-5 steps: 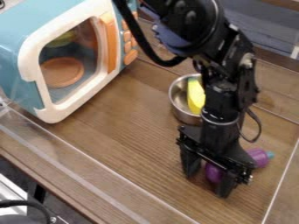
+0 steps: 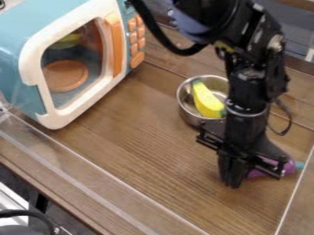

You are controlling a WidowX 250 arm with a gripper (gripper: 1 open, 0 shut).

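My black gripper (image 2: 230, 167) is low over the wooden table, shut, its fingertips pointing down. Behind it a purple object with a blue tip (image 2: 277, 167) lies on the table, partly hidden by the gripper; I see nothing clearly held between the fingers. A steel bowl (image 2: 186, 111) holding a yellow banana-like piece (image 2: 207, 97) stands just behind the gripper to the left.
A toy microwave (image 2: 31, 46) with an orange plate inside fills the upper left. The wooden table (image 2: 135, 174) is clear at the front left, with a clear plastic edge along its near side. A dark cable runs at the bottom left.
The gripper has moved right and slightly back in the view, away from the bowl, uncovering more table in front. The purple object remains at the right, now behind the gripper.
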